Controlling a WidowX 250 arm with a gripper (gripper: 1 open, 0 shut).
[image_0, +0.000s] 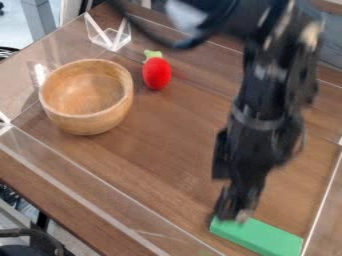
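My black gripper (235, 208), motion-blurred, reaches down over the lower right of the camera view, its fingertips at the left end of a green rectangular block (262, 239). The view is too blurred to show clearly what lies between the fingers. A wooden bowl (86, 100) sits at the left, and a red tomato-like object (158, 74) with a green top lies behind it to the right.
The wooden table (147, 170) has clear room in its middle. Clear plastic pieces stand along the left and back left edges, and a pale strip runs down the right edge.
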